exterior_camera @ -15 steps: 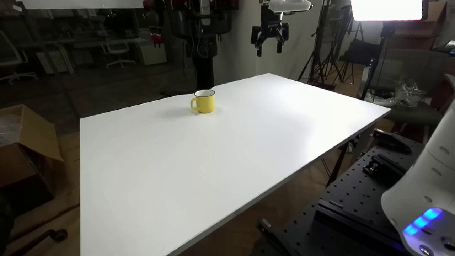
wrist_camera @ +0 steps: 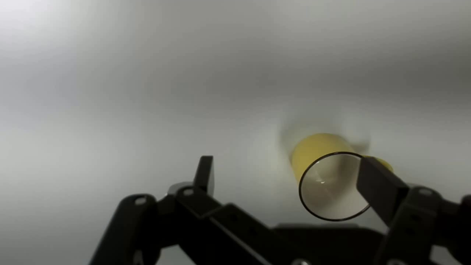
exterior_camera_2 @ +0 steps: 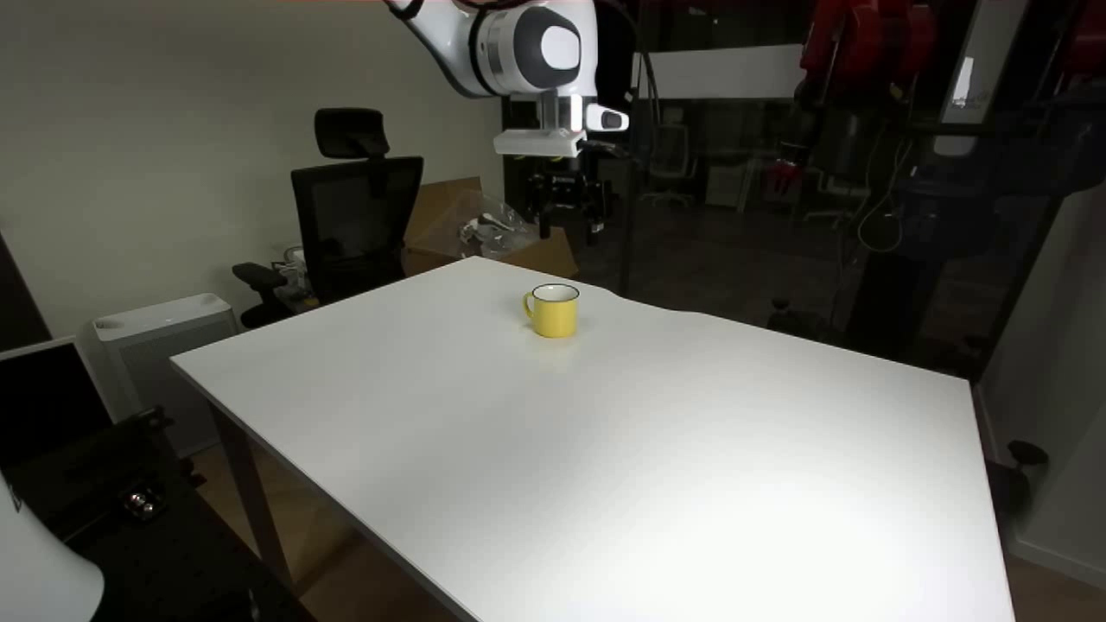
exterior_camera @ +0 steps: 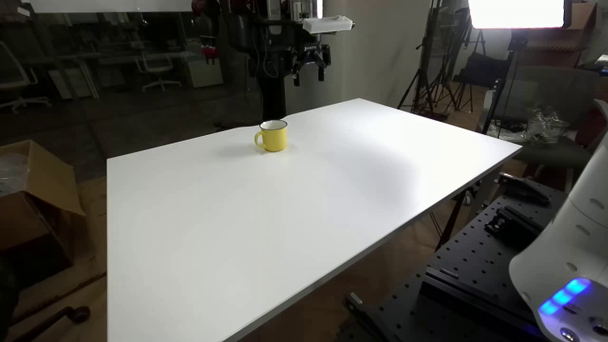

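Note:
A yellow mug (exterior_camera: 274, 138) with a dark rim and white inside stands upright on the white table (exterior_camera: 228, 228), towards its far edge. Its handle points left in both exterior views. My gripper (exterior_camera_2: 568, 234) hangs open above the table, clearly higher than the mug and apart from it. The first exterior view shows the gripper (exterior_camera: 308, 79) up and to the right of the mug. From the wrist, the mug (wrist_camera: 312, 152) appears right of centre between the fingers, and the right finger (wrist_camera: 380, 187) covers part of its rim and handle. Nothing is held.
Apart from the mug, the tabletop (exterior_camera_2: 674, 466) is bare. Behind the table stands dark equipment with red parts (exterior_camera_2: 871, 62). A cardboard box (exterior_camera: 40, 199) sits on the floor past the left edge, and a bright light panel (exterior_camera: 518, 14) stands back right.
My gripper has moved left in the first exterior view, closer to above the mug, and turned somewhat. The mug has stayed in place.

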